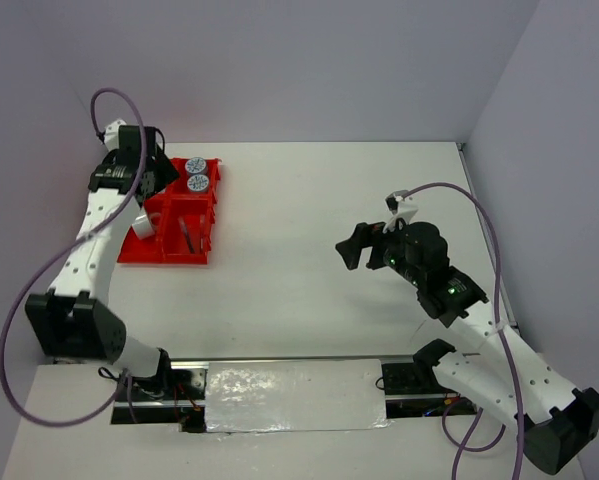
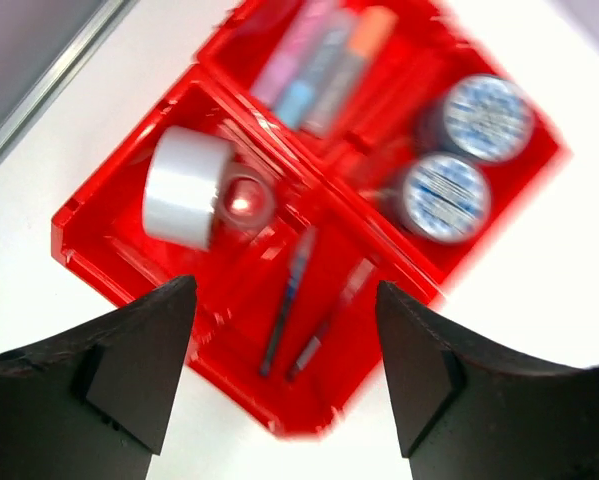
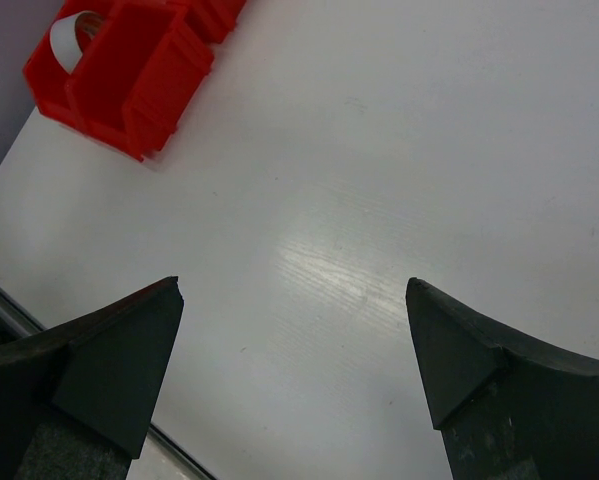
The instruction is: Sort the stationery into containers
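Four joined red containers (image 1: pixel 172 256) stand at the table's left. In the left wrist view, one compartment holds a wide white tape roll (image 2: pixel 184 188) with a small clear tape roll (image 2: pixel 247 198) beside it. Glue sticks or markers in pink (image 2: pixel 297 52), blue (image 2: pixel 317 70) and orange-grey (image 2: pixel 354 68) lie in another. Two ink jars (image 2: pixel 487 118) share the third, and two slim pens (image 2: pixel 289 290) the fourth. My left gripper is open and empty above the containers. Over bare table, my right gripper is open too, with nothing between its fingers.
The middle and right of the white table (image 1: pixel 299 240) are clear. Walls rise behind and at both sides. A metal rail (image 1: pixel 279 358) runs along the front edge.
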